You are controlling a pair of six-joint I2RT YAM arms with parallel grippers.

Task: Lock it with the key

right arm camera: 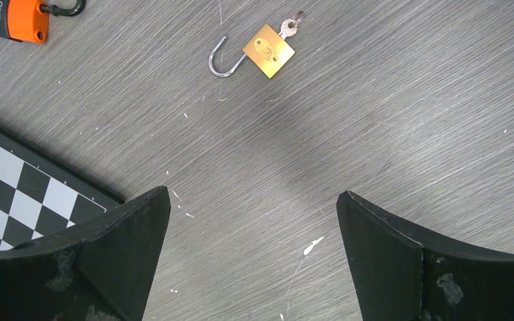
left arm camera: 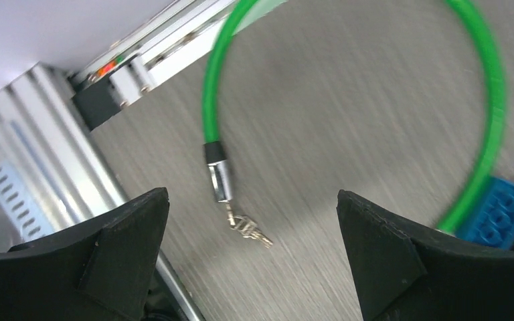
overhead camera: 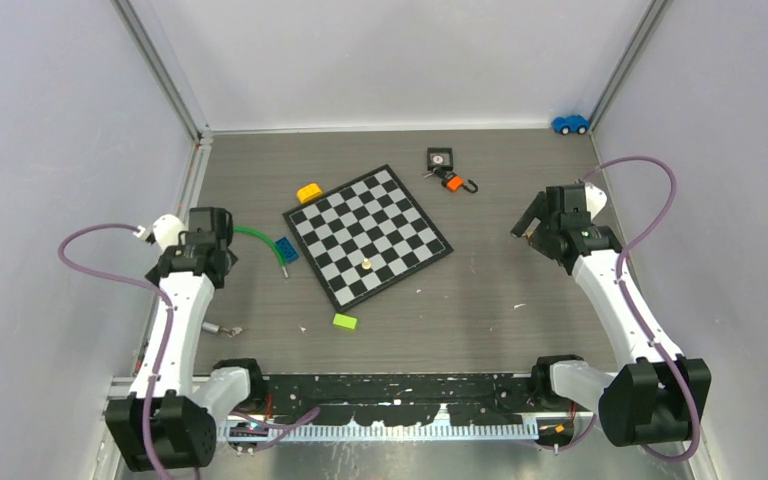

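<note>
A brass padlock (right arm camera: 268, 50) with raised silver shackle lies on the table below my right gripper (overhead camera: 526, 226), a silver key (right arm camera: 288, 28) at its lower body end. That gripper is open and empty; in the top view it mostly hides the padlock. My left gripper, also open and empty, hangs over a green hose (left arm camera: 211, 100) with a metal end and a small key-like metal piece (left arm camera: 247, 226) beside it. An orange-and-black lock (overhead camera: 454, 183) lies at the back, right of the chessboard.
The chessboard (overhead camera: 405, 260) fills the middle, with a lime block (overhead camera: 345, 321) in front, a blue brick (overhead camera: 287, 250) and yellow block (overhead camera: 309, 191) at its left. A black square item (overhead camera: 440, 154) and blue toy car (overhead camera: 570, 125) stand at the back. The right front of the table is clear.
</note>
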